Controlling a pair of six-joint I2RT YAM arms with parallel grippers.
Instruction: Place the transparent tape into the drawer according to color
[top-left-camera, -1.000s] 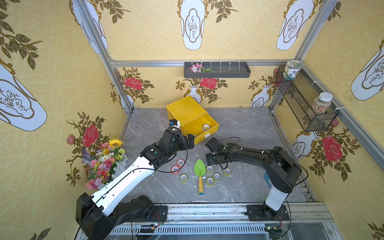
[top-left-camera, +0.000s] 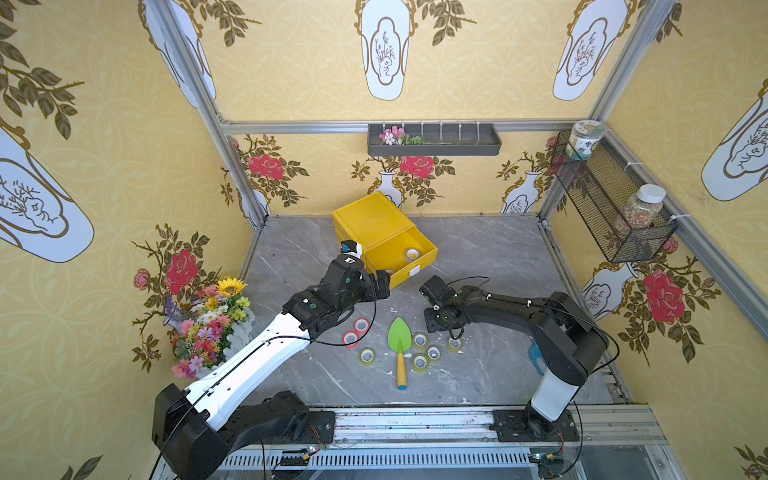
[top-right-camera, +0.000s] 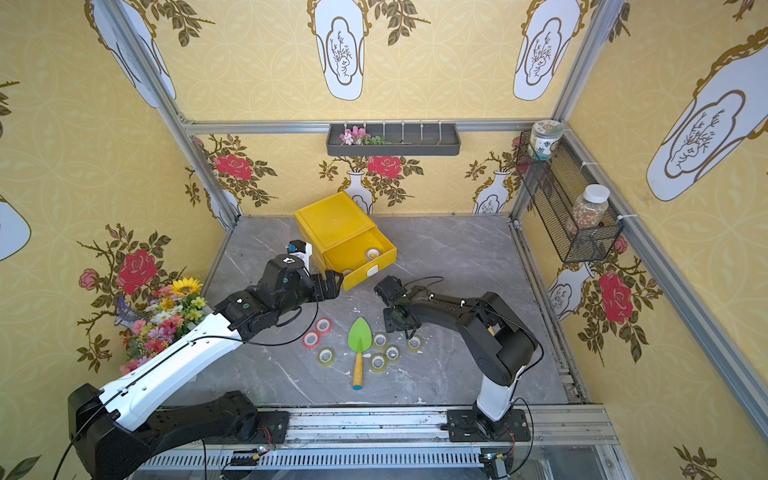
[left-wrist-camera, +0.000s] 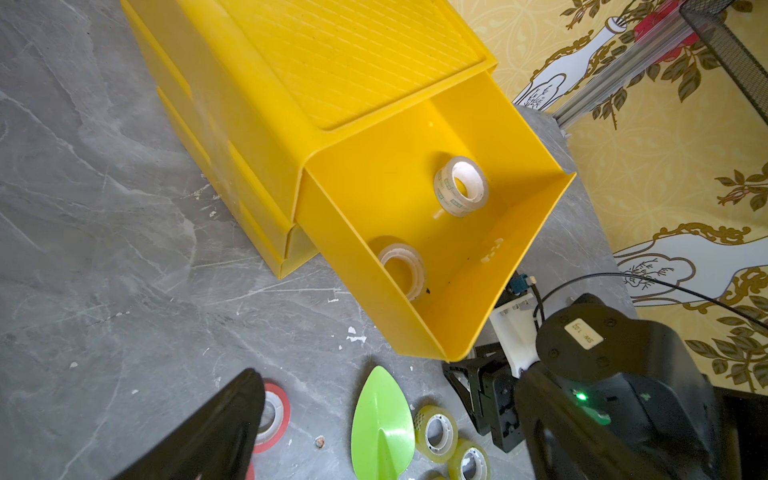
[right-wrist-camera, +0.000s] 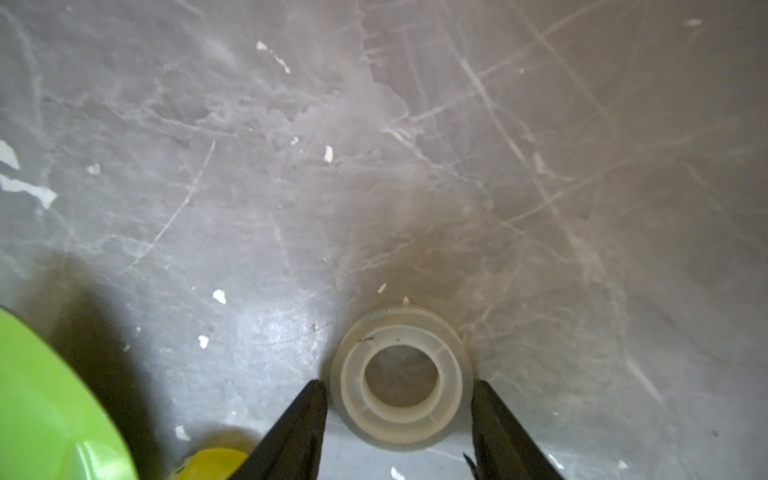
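A transparent tape roll (right-wrist-camera: 401, 432) lies flat on the grey table in the right wrist view. My right gripper is part open, its fingertips on either side of this roll, very close to its rim; firm contact cannot be made out. The yellow drawer (left-wrist-camera: 512, 264) is pulled out of its box and holds two clear rolls: one roll (left-wrist-camera: 461, 185) toward the far side, another roll (left-wrist-camera: 410, 269) near the front left. My left gripper hangs open with nothing between its fingers, in front of the drawer.
Two red-rimmed rolls (top-left-camera: 349, 338) and several yellowish rolls (top-left-camera: 420, 362) lie around a green trowel (top-left-camera: 399, 336) at the table's middle. Artificial flowers (top-left-camera: 206, 328) stand at left. Free table lies right of the yellow box.
My right gripper has shifted slightly right over the last second. The left arm has barely moved, and the rolls and drawer are where they were.
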